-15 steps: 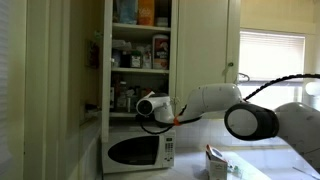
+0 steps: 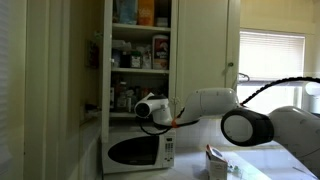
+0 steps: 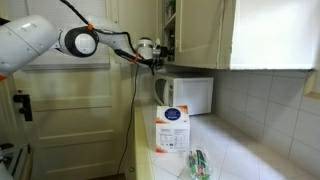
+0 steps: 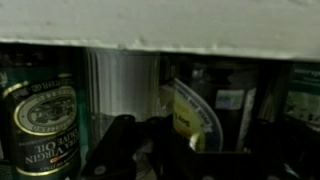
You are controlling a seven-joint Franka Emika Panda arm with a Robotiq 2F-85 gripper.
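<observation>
In the wrist view, a dark bottle with a curved, pale label (image 4: pixel 197 115) stands in the middle of the shelf, its label slanting. My gripper is at its lower part, the dark fingers closed in around it; poor light hides the exact contact. To the left are a clear ribbed glass (image 4: pixel 123 85) and a green olive oil container (image 4: pixel 46 115). In exterior view 1 my gripper (image 2: pixel 150 108) reaches into the open cupboard just above the microwave (image 2: pixel 138 151).
A white shelf edge (image 4: pixel 160 33) crosses above the bottles, close over my gripper. Other containers crowd the right side. An open box (image 2: pixel 216 162) and a clear bag (image 3: pixel 199 164) stand on the counter, with free counter (image 3: pixel 235 155) beside them.
The arm shifts only very slightly at the cupboard, if at all. Shelf items, microwave and box stay where they were.
</observation>
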